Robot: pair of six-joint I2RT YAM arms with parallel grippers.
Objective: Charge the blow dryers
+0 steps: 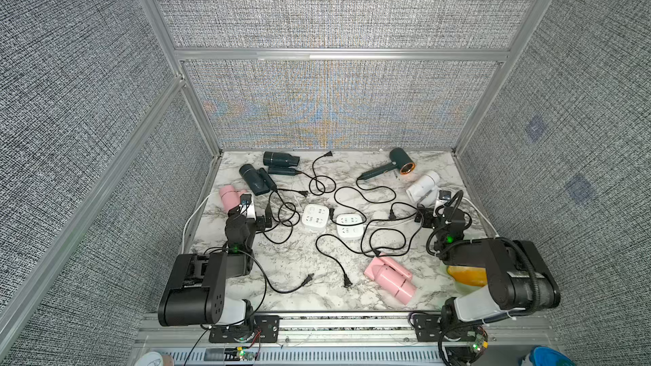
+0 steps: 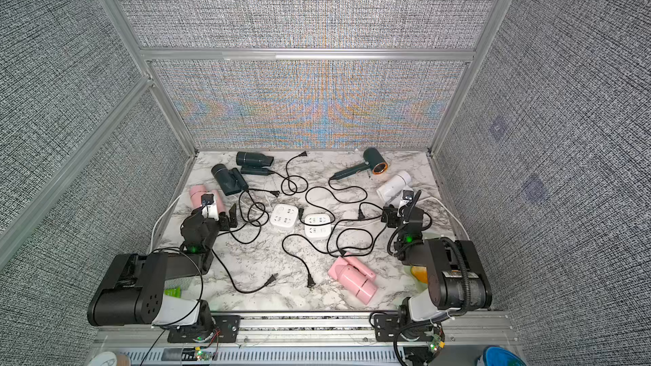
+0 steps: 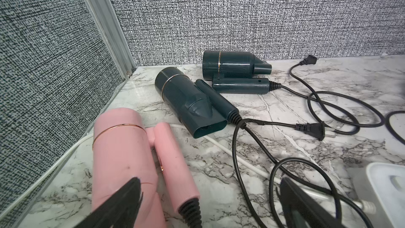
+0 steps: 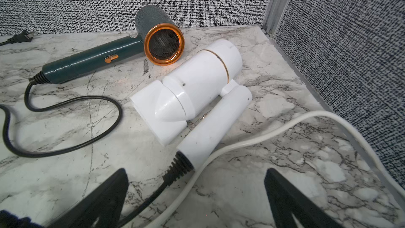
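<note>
Two white power strips (image 1: pixel 316 217) (image 1: pixel 350 225) lie mid-table; a black plug (image 1: pixel 331 213) touches the left one's side, and I cannot tell whether it is inserted. Dark green dryers (image 3: pixel 189 101) (image 3: pixel 232 65) lie back left, another (image 4: pixel 97 59) back right. A white dryer (image 4: pixel 202 82) is on the right, a pink one (image 3: pixel 122 156) at left, another pink one (image 1: pixel 393 283) in front. Loose plugs (image 1: pixel 348 282) (image 1: pixel 310 278) (image 3: pixel 313 130) rest on the marble. My left gripper is open beside the left pink dryer; my right gripper, open and empty, faces the white dryer's cord end.
Black cords (image 1: pixel 386 230) loop and cross around the strips. White cables (image 4: pixel 291 123) (image 3: pixel 50 171) run along both sides. An orange item (image 1: pixel 466 276) is partly hidden below my right arm. Grey walls (image 1: pixel 325 105) enclose the table; bare marble (image 1: pixel 284 257) shows at front left.
</note>
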